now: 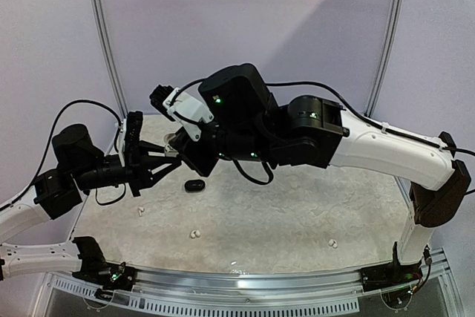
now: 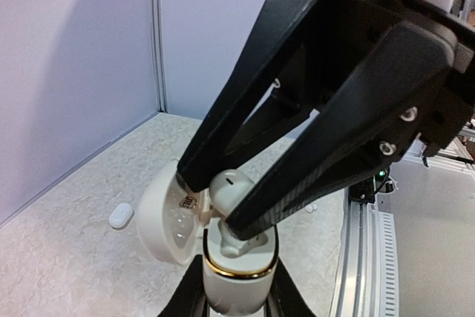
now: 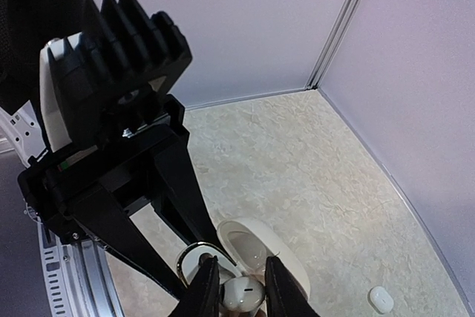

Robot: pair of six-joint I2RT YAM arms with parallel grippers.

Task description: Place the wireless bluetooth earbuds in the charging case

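Observation:
The white charging case with gold rim and raised lid is between the fingers of my left gripper. Above it, my right gripper is shut on a white earbud at the case's opening; whether it is seated cannot be told. In the right wrist view the earbud sits between the fingertips, in front of the lid. In the top view both grippers meet left of centre, largely hiding the case.
A black oval case and several small white earbuds lie on the marble board. A white case lies beyond. Walls enclose the back and sides; the front board is mostly clear.

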